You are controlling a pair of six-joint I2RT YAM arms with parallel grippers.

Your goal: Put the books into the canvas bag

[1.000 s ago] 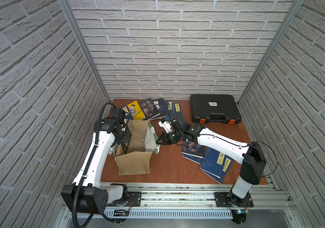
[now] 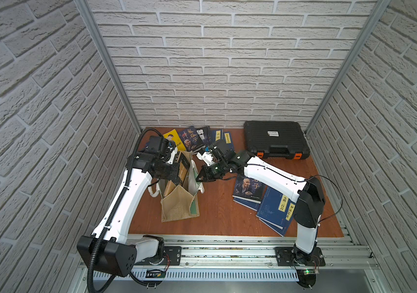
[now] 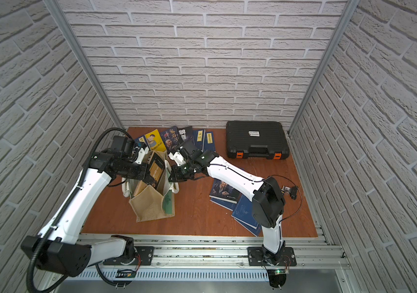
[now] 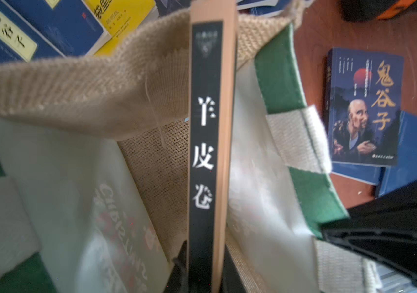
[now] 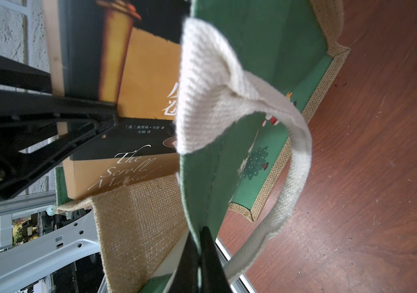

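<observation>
My left gripper is shut on a black and tan book (image 4: 206,146), its spine facing up in the left wrist view. In the top left view, that book stands tilted in the mouth of the burlap canvas bag (image 2: 178,205); its lower part is hidden by the bag's walls. My right gripper is shut on the bag's green-trimmed rim, by the white handle (image 5: 286,195). On the table at right lie a dark book with a bald man (image 2: 248,189) and several blue books (image 2: 274,207).
Along the back lie more books, among them a yellow one (image 2: 173,139) and a dark blue one (image 2: 190,138). A black case (image 2: 276,139) occupies the back right. Bare table (image 2: 218,210) shows between the bag and the right-hand books.
The book and left gripper have shifted right across the bag's mouth. My right gripper has moved slightly left with the rim, and the bag's opening has become narrower.
</observation>
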